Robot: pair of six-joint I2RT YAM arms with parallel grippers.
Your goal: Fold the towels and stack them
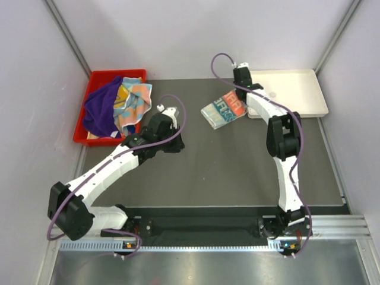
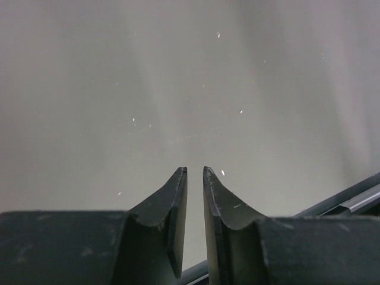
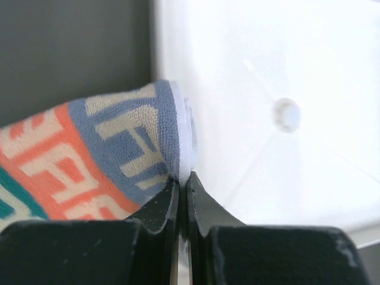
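Observation:
A folded patterned towel [image 1: 222,110] in coral, teal and grey-blue slants up to the white tray's left edge, where my right gripper is shut on its corner, over the tray [image 1: 291,89]. My left gripper hangs over bare grey table at centre-left, its fingers slightly apart with nothing between them. More towels, purple [image 1: 101,110], yellow and striped blue-and-peach [image 1: 133,104], lie heaped in the red bin [image 1: 83,119] at back left.
The grey table [image 1: 208,172] is clear across its middle and front. Walls border it at the back and both sides.

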